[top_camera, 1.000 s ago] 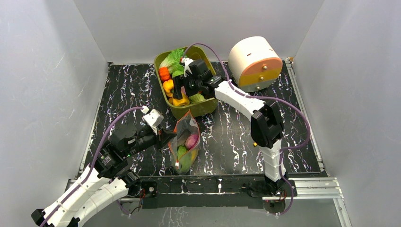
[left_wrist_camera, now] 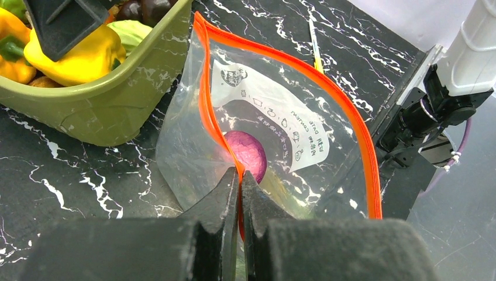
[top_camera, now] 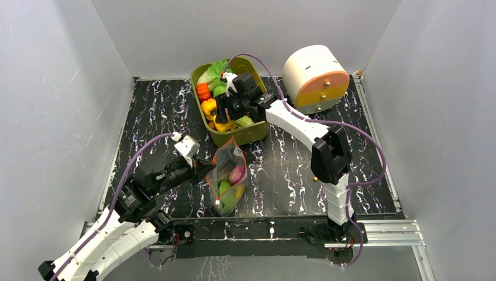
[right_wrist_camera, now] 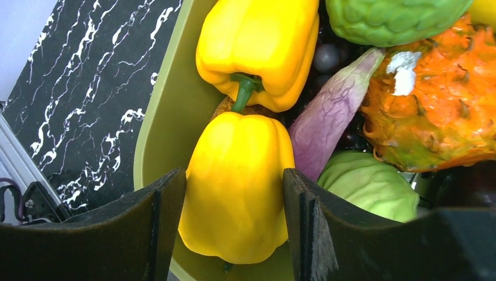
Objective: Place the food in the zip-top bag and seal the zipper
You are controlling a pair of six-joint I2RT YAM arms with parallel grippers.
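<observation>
The zip top bag (top_camera: pixel 228 193) stands open near the table's front, holding a purple round item (left_wrist_camera: pixel 245 155) and green food. My left gripper is shut on its orange-zippered rim at the left. In the green bin (left_wrist_camera: pixel 105 126) lie peppers, cabbage, an eggplant and other produce. My right gripper is down in the bin, its fingers on either side of a yellow pepper (right_wrist_camera: pixel 234 199); whether they grip it firmly I cannot tell. Another yellow pepper (right_wrist_camera: pixel 257 41) lies above it in the right wrist view.
A cream cylindrical box (top_camera: pixel 310 76) with an orange and yellow face stands at the back right. The dark marble table (top_camera: pixel 281 187) is mostly clear right of the bag. Grey walls surround it.
The right gripper has shifted very slightly within the bin. The left gripper and bag have barely moved.
</observation>
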